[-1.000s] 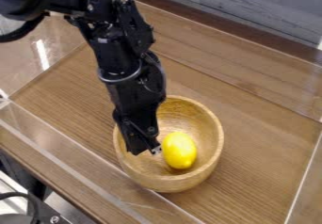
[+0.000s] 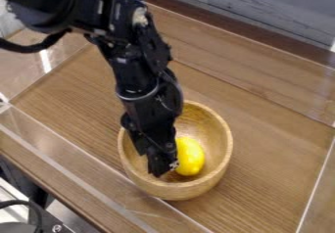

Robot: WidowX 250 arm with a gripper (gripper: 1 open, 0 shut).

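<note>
A round tan bowl (image 2: 214, 174) sits on the wooden table, holding a yellow oval object (image 2: 191, 157), perhaps a toy lemon, on its right side. My black gripper (image 2: 163, 154) reaches down from the upper left into the bowl, its lower end just left of the yellow object. The arm hides the bowl's back left; whether the fingers are open or have anything between them is unclear.
Bare wooden table (image 2: 262, 100) spreads behind and right of the bowl. A pale wall stands at the back. A black cable lies at the lower left edge, beyond the table's front strip.
My gripper has shifted slightly right within the bowl, closer to the yellow object, and its pose has changed a little. The bowl stays about where it was.
</note>
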